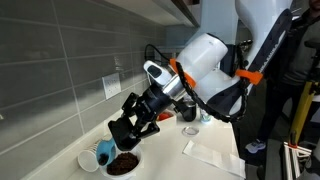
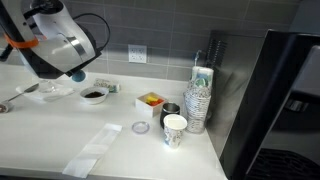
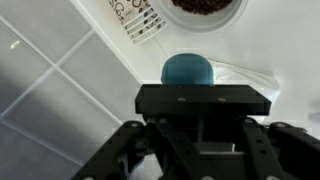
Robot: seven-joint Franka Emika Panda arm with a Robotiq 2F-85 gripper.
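My gripper (image 1: 116, 140) is shut on a small blue cup (image 1: 105, 152), which hangs beneath it near the back wall. In exterior view 2 the blue cup (image 2: 78, 75) shows just to the left of a white bowl (image 2: 94, 99) of dark bits. The wrist view has the cup (image 3: 187, 69) right beyond the dark fingers (image 3: 200, 100), which hide the grip itself. Dark brown bits (image 3: 200, 3) fill the bowl at the top edge there. A white patterned cup (image 1: 88, 160) lies on its side, beside the blue cup.
A tiled wall (image 1: 45, 90) runs close behind the gripper. White paper (image 1: 214, 158) lies flat on the counter. Farther right stand a box with colourful things (image 2: 152, 103), a dark canister (image 2: 171, 113) and a white cup (image 2: 174, 130). The front middle counter is mostly clear.
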